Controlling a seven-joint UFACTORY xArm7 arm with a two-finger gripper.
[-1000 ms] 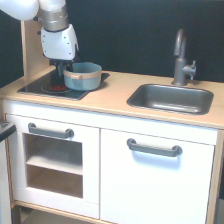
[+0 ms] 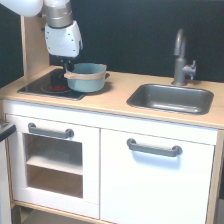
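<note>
A blue-grey pot (image 2: 88, 79) rests at the right part of the black stovetop (image 2: 45, 86), close to the bare wooden counter. My arm comes down from the upper left, its white hand (image 2: 65, 41) above the stovetop. At the pot's left side, the dark gripper (image 2: 68, 70) reaches down to about rim height. Its fingers are too small and dark to show whether they are open or shut, or whether they touch the pot.
A metal sink (image 2: 172, 98) with a grey faucet (image 2: 181, 60) lies to the right. Between sink and pot the counter (image 2: 118, 88) is free. Below are an oven door (image 2: 55, 165) and a white cabinet door (image 2: 150, 180). A wooden post (image 2: 36, 48) stands behind the arm.
The pot has shifted a little to the right, toward the counter. My hand has also moved slightly right.
</note>
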